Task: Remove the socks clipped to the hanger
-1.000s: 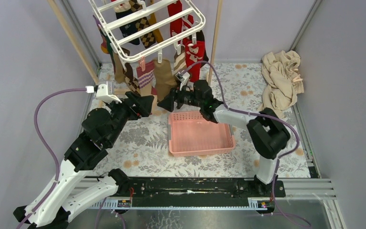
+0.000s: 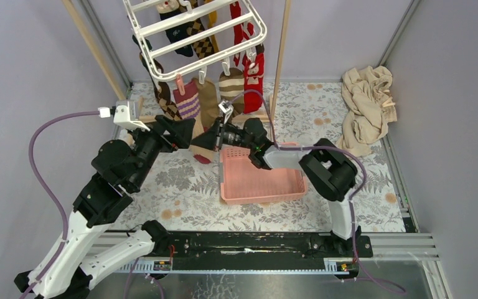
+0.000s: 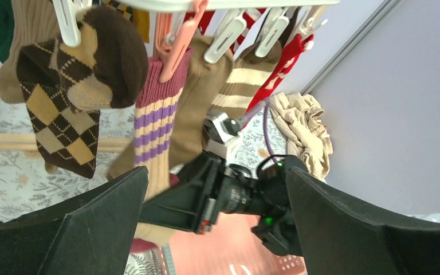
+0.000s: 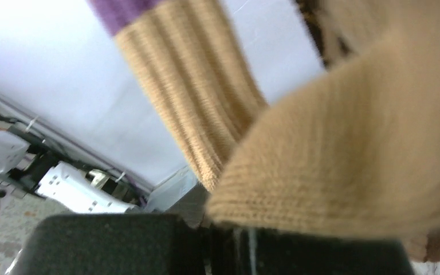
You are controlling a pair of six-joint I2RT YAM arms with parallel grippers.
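A striped sock (image 3: 156, 129) with a pink-and-purple cuff and beige leg hangs from a pink clip (image 3: 177, 48) on the white hanger (image 2: 200, 41). My right gripper (image 2: 200, 142) has come in from the right and is shut on its lower leg. Close up in the right wrist view, the ribbed beige leg (image 4: 189, 80) runs down to the shut fingers (image 4: 120, 243); a plain brown sock (image 4: 344, 154) partly covers them. My left gripper (image 2: 192, 134) stands open beside and facing the striped sock, nothing between its fingers.
Other socks crowd the hanger: an argyle one (image 3: 63, 123), a brown-and-cream striped one (image 3: 243, 80) and a red one (image 2: 254, 81). Below stands an empty pink basket (image 2: 262, 199). A beige cloth heap (image 2: 367, 103) lies at right.
My right gripper has moved left and slightly down to the striped sock and shut on it. The hanger and its socks have swung slightly left. The left arm has shifted a little left.
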